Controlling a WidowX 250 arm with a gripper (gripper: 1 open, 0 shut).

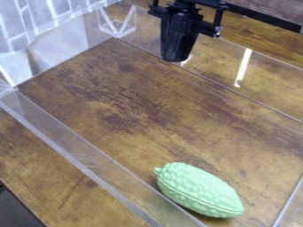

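Note:
My black gripper (178, 49) hangs near the top centre of the camera view, above the far part of a clear-walled tray, its fingers shut with nothing visible between them. A pale green, bumpy, elongated gourd-like object (198, 190) lies on the wooden floor of the tray at the near right, well away from the gripper.
Transparent walls (73, 155) border the wooden surface (130, 115). A white curtain (35, 31) hangs at the back left. The middle of the tray is clear.

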